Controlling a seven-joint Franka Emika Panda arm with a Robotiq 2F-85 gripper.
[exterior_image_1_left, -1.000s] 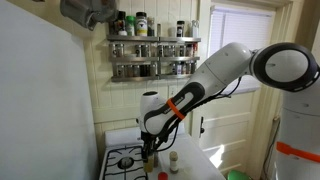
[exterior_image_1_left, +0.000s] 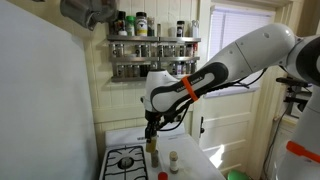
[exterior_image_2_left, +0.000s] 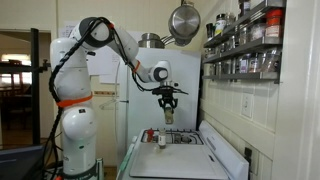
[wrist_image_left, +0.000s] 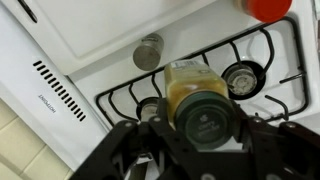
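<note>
A jar with a dark green lid (wrist_image_left: 205, 122) and yellowish contents is held lid-first toward the wrist camera. My gripper (exterior_image_2_left: 168, 101) is shut on it, with black fingers on both sides. The jar (exterior_image_2_left: 169, 115) hangs below the fingers, above the stove and counter area in exterior view 2. From exterior view 1, the held jar (exterior_image_1_left: 152, 144) shows only small beneath the gripper.
The stove (exterior_image_1_left: 125, 160) has black grates and burners. A silver-capped jar (wrist_image_left: 148, 52) and a red-lidded container (wrist_image_left: 265, 9) stand nearby. Several small bottles sit on the white counter. Wall shelves (exterior_image_1_left: 155, 60) hold many jars; pans (exterior_image_2_left: 184, 21) hang overhead.
My gripper has risen and shifted slightly to the right in exterior view 1, with the arm lifting along with it. The bottles on the counter look unmoved.
</note>
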